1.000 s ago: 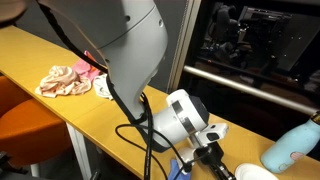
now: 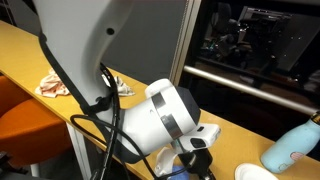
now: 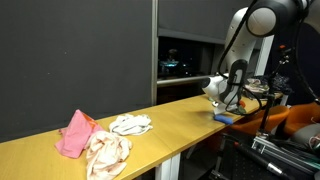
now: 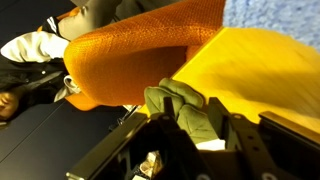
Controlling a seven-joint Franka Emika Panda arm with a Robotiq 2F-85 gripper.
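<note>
My gripper [image 2: 196, 158] is low over the right part of the yellow table, close to its front edge. Its fingers stand open, and I see no object clearly held. A blue cloth [image 2: 180, 175] lies at the table edge just below it, partly cut off by the frame. The same blue cloth [image 3: 223, 119] shows near the table's end in exterior view 2. In the wrist view a light blue fabric [image 4: 275, 14] fills the upper right corner. A grey-green soft thing [image 4: 185, 104] appears just beyond the dark fingers [image 4: 165, 135]; whether they touch it is unclear.
A white plate [image 2: 255, 173] and a teal bottle [image 2: 292, 146] stand to the right. Pink [image 3: 78, 133], cream [image 3: 107, 154] and white cloths [image 3: 130, 124] lie at the table's other end. An orange chair [image 4: 130, 68] sits beside the edge. The table's middle is clear.
</note>
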